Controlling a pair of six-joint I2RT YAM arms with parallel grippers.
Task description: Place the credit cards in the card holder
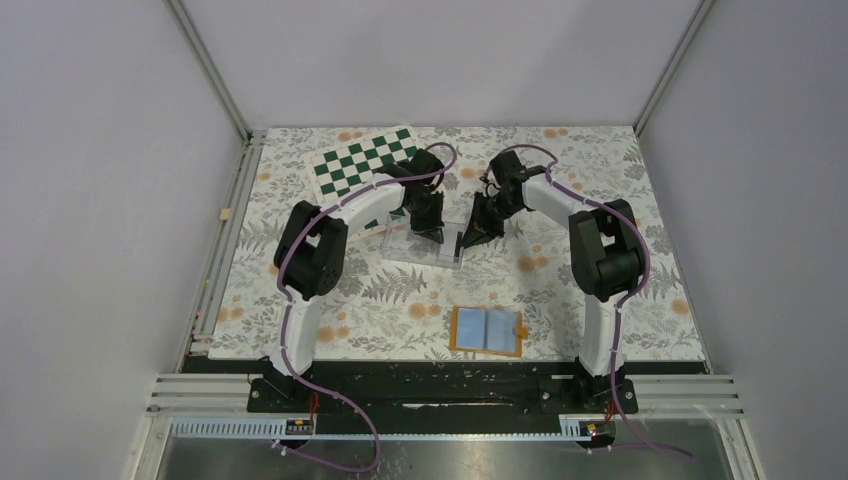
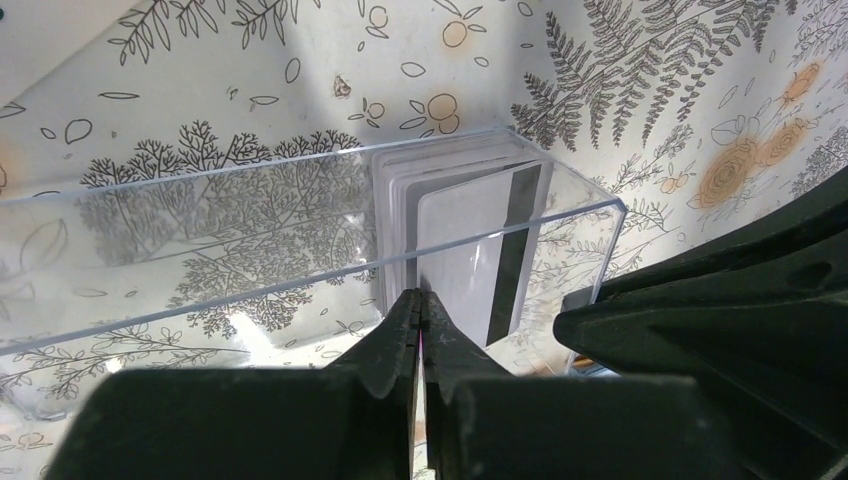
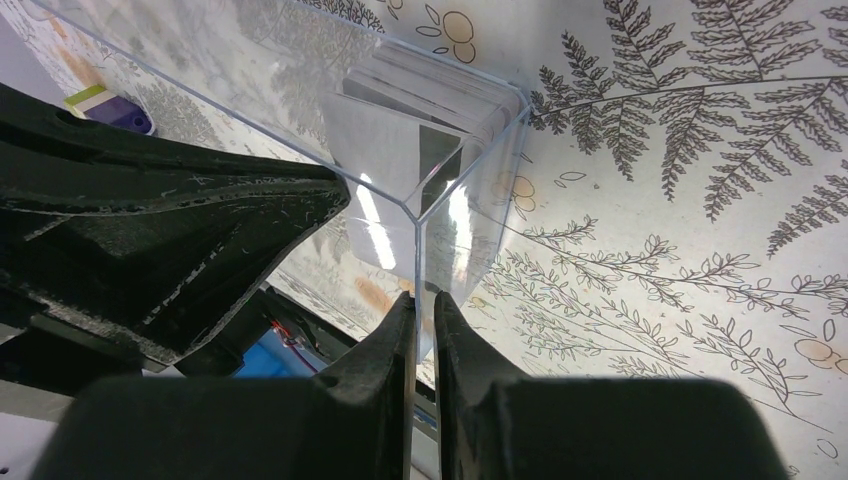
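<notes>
A stack of white cards [image 2: 465,245] with dark stripes stands on edge, leaning, at one end of a clear open box [image 2: 290,285]. My left gripper is shut, its tips at the stack's lower edge on the box's inner side; no card shows between its fingers. At the box's end, my right gripper is shut on the corner edge of the clear wall. An orange-edged open case [image 1: 486,331] with two pale blue panels lies near the table's front; it may be the card holder.
A green-and-white checkered board [image 1: 350,165] lies behind and left of the clear box. Both arms crowd closely around the box. The patterned table [image 1: 600,330] is bare to the right and around the case.
</notes>
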